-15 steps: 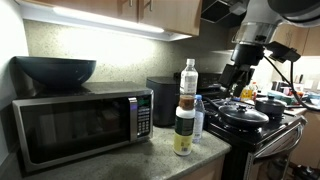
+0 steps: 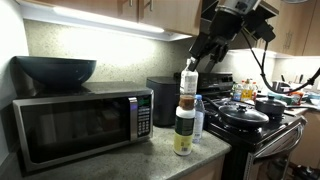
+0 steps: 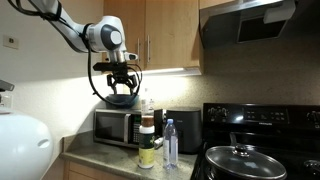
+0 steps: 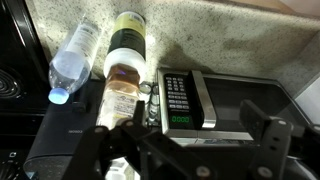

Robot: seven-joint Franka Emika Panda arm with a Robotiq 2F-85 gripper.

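Observation:
My gripper is open, with nothing between its fingers. In exterior view 1 the gripper (image 2: pixel 204 54) hangs close beside the top of a stack on the counter. At the stack's base stands a white container with a yellow-green label (image 2: pixel 184 134). A brown piece (image 2: pixel 187 102) sits above it, topped by a clear, white-labelled bottle (image 2: pixel 190 82). From above, the wrist view shows the clear bottle (image 4: pixel 118 106), the brown piece (image 4: pixel 124 78) and the container (image 4: pixel 127 38) left of the fingers. A separate blue-capped water bottle (image 3: pixel 170 143) stands beside the stack.
A silver microwave (image 2: pixel 85 125) stands on the counter (image 2: pixel 150 160), with a dark bowl (image 2: pixel 58 72) on top. Behind the stack is a black box-like appliance (image 3: pixel 187 128). A lidded pan (image 3: pixel 244 160) occupies the stove. Cabinets (image 3: pixel 172 40) hang overhead.
From over the stove, my arm has swung left and up in exterior view 1, bringing the gripper close to the top bottle. The stack has not visibly moved.

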